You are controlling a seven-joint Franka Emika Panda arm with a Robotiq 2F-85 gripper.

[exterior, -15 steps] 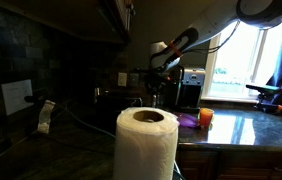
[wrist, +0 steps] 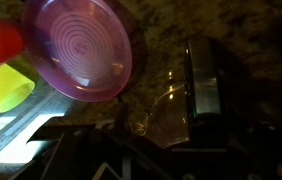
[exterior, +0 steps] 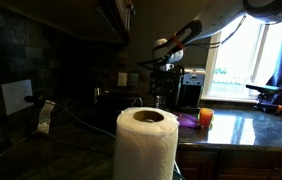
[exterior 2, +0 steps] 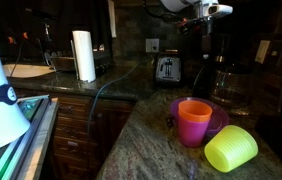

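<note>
My gripper (exterior: 161, 82) hangs open above the far counter, with nothing visible between its fingers. Beneath it in the wrist view is what looks like a clear glass carafe (wrist: 167, 122) with a long black handle (wrist: 203, 85); whether they touch is too dark to tell. A purple plate (wrist: 79, 48) lies to the left. An orange cup (exterior 2: 194, 109) and a purple cup (exterior 2: 191, 130) appear nested at the plate's near edge. Beside them a yellow-green cup (exterior 2: 230, 149) lies tipped over.
A toaster (exterior 2: 168, 68) stands at the back wall. One paper towel roll (exterior: 146, 145) stands upright in the exterior view 1 foreground. A cable (exterior 2: 109, 88) runs across the counter. Bare counter (exterior 2: 141, 135) shows left of the cups.
My gripper has shifted slightly to the right in exterior view 1, and its fingers are seen at a somewhat different angle. The cups and towel roll have not moved.
</note>
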